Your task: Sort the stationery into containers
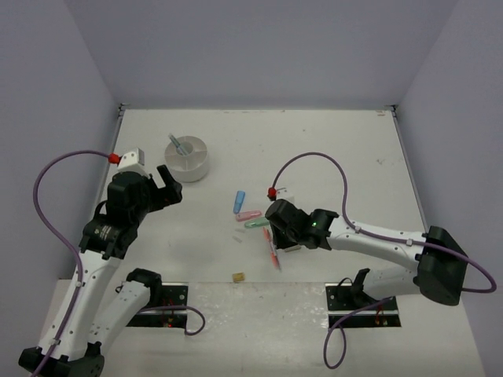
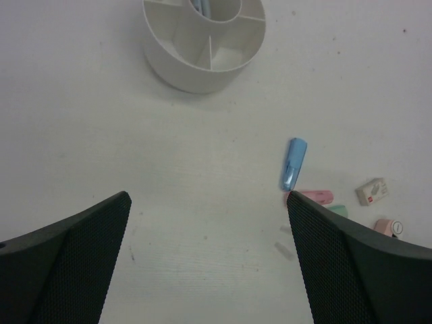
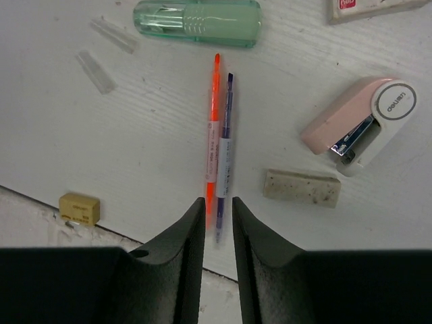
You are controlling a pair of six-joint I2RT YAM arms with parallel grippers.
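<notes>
A round white organizer (image 1: 188, 166) with several compartments stands at the back left, with pale sticks (image 2: 202, 7) in its inner cup. In front of it my left gripper is open and empty. My right gripper is over the front of an orange pen (image 3: 213, 135) and a dark purple pen (image 3: 225, 155), lying side by side. Its fingers stand narrowly apart with the pens' near ends showing in the gap; I cannot tell whether they touch. A green highlighter (image 3: 223, 21), pink highlighter (image 1: 248, 215) and blue highlighter (image 1: 239, 202) lie further back.
Right of the pens lie a greyish eraser (image 3: 302, 187), a pink-and-white stapler (image 3: 361, 121) and a white box (image 3: 371, 7). A yellow block (image 3: 79, 208) sits by the table's front edge. Clear strips (image 3: 96, 72) lie left of the pens. The table's back right is free.
</notes>
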